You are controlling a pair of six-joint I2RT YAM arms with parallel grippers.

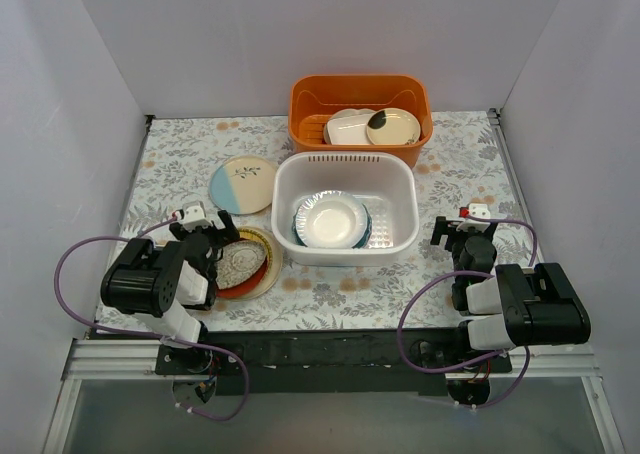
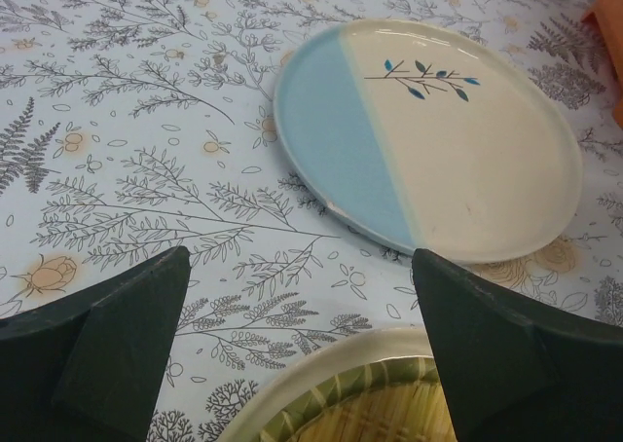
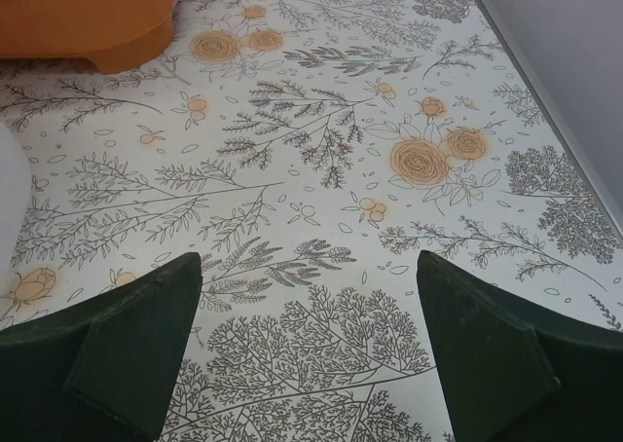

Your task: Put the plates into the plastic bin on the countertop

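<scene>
The white plastic bin (image 1: 400,199) stands mid-table with white and blue-edged plates (image 1: 332,220) lying inside it. Left of the bin rests a blue-and-cream plate (image 1: 249,184), flat on the cloth; the left wrist view shows its leaf sprig. Nearer the front is a stack of plates (image 1: 242,262), with a patterned white one on red, yellow and cream ones, partly covered by the left arm. My left gripper (image 1: 205,232) is open over the stack's left rim, nothing between its fingers. On the right, my right gripper (image 1: 457,232) is open above bare cloth, empty.
An orange bin (image 1: 305,99) holding several plates sits directly behind the white bin. The floral tablecloth (image 1: 460,154) is clear to the right and in front of the white bin. Grey walls (image 1: 60,144) bound both sides.
</scene>
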